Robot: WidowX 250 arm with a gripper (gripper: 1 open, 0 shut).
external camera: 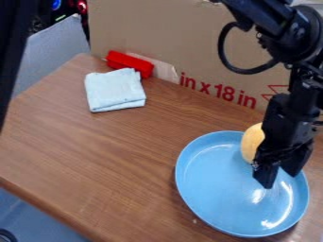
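My black gripper (280,168) is low over the right half of a blue plate (221,194), its fingertips at or just above the plate. A rounded yellow object (251,140) is beside it at the plate's back rim, partly hidden by the gripper. I cannot tell whether the fingers hold anything.
A folded pale cloth (113,90) and a red block (130,63) lie at the back left of the wooden table (101,161). A cardboard box (177,38) stands along the back. The table's middle left is clear.
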